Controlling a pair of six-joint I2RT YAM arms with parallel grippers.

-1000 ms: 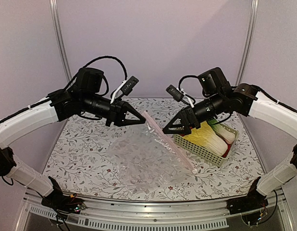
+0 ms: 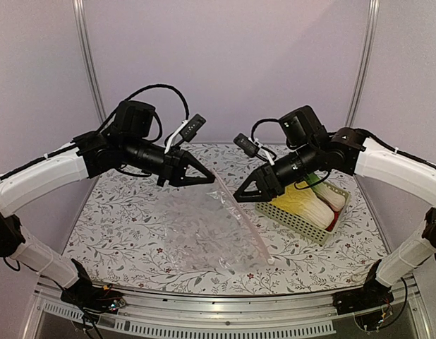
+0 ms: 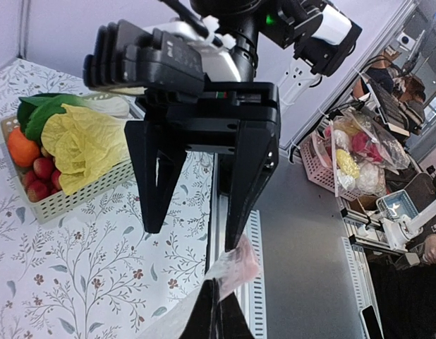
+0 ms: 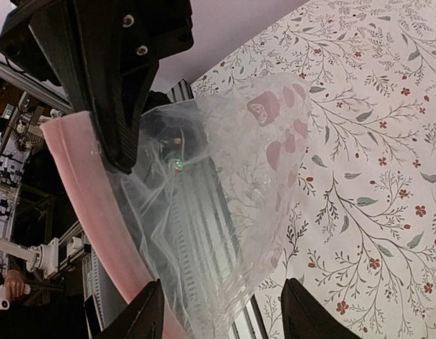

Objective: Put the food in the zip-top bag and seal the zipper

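The clear zip bag (image 2: 204,233) with its pink zipper strip hangs from my left gripper (image 2: 209,176), which is shut on the strip's upper end. In the right wrist view the bag (image 4: 246,176) drapes below that gripper, the pink strip (image 4: 98,205) running downward. My right gripper (image 2: 243,198) stands open beside the strip, a little lower and to the right; its fingertips (image 4: 151,318) are near the strip's upper part. The food, a napa cabbage (image 2: 310,208), leafy greens and red and orange round items, sits in a basket (image 3: 84,198).
The perforated basket occupies the table's right side, behind my right arm. The patterned table top (image 2: 112,233) is clear on the left. The front metal rail (image 2: 225,328) edges the table.
My right gripper has moved slightly down and left toward the strip. The bag's lower end has swung a little left. The left gripper is nearly still.
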